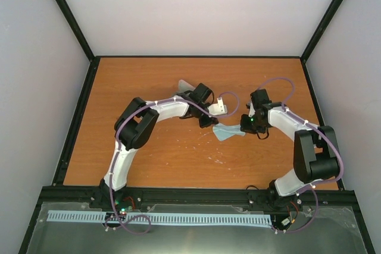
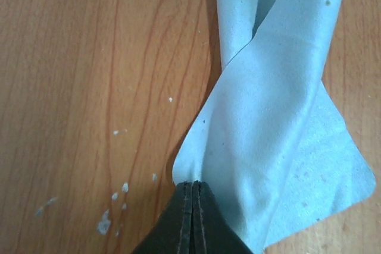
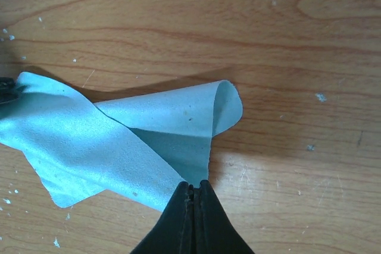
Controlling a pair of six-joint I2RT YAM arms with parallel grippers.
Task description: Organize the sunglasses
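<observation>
A pale blue cloth (image 1: 225, 132) lies folded and twisted on the wooden table (image 1: 155, 165), between my two grippers. My left gripper is shut low at one end of the cloth, its tips touching or just over the fabric; nothing clearly shows between them. My right gripper is shut at the cloth's other end, on an edge of the fabric (image 3: 107, 141). No sunglasses can be made out.
A grey object (image 1: 184, 85) sits behind the left arm, mostly hidden by it. The front and far left of the table are bare. Walls and dark frame rails border the table.
</observation>
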